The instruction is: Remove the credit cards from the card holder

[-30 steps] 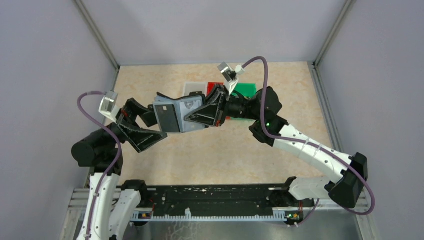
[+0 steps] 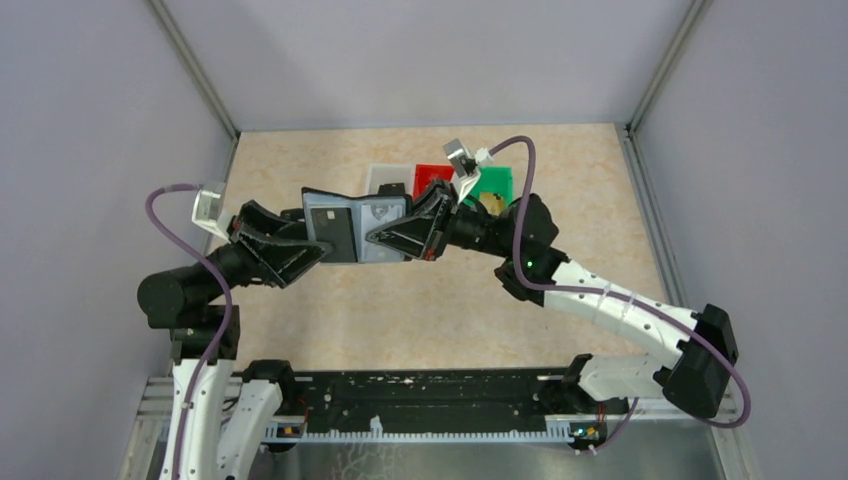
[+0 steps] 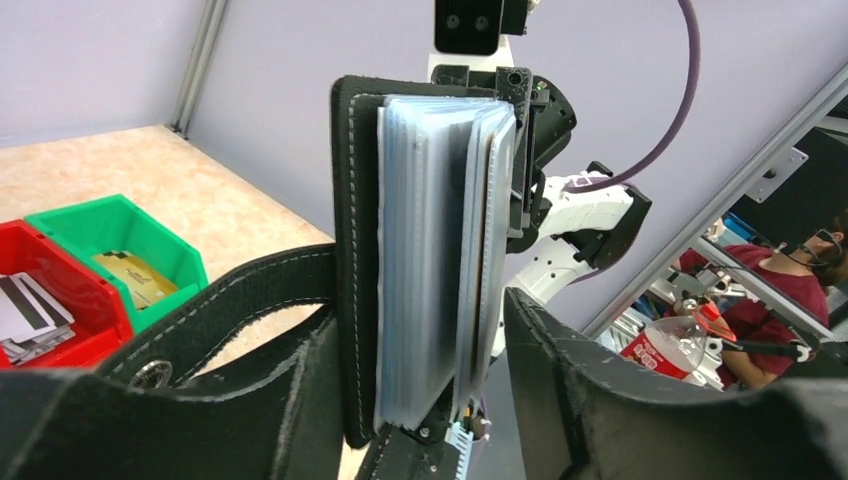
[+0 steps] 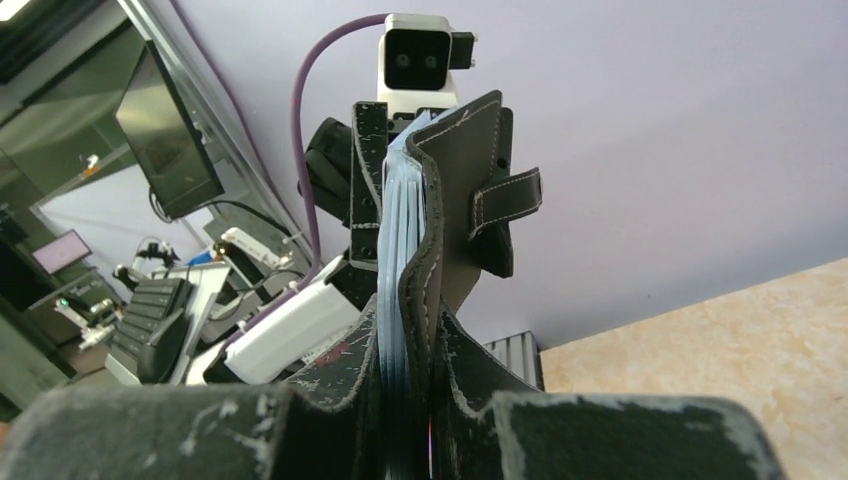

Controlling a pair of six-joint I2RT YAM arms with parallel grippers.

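The dark leather card holder (image 2: 335,228) hangs upright in midair between the arms, its clear sleeves (image 3: 420,250) showing, with a dark card and a pale card visible from above. My right gripper (image 2: 405,230) is shut on it, as the right wrist view (image 4: 415,410) also shows. My left gripper (image 2: 305,240) is at the holder's left end; in the left wrist view its fingertips (image 3: 560,390) flank the holder's edge, part open or closing. Whether they grip it is unclear. The strap (image 3: 270,280) hangs loose.
Behind and below are a white bin (image 2: 388,172), a red bin (image 3: 90,310) with cards and a green bin (image 3: 120,215) with yellow items. The front of the tabletop (image 2: 430,320) is clear.
My left gripper's fingers have drawn nearer each other and onto the holder's left end. The holder and right arm have shifted slightly, the right arm lower in the top view.
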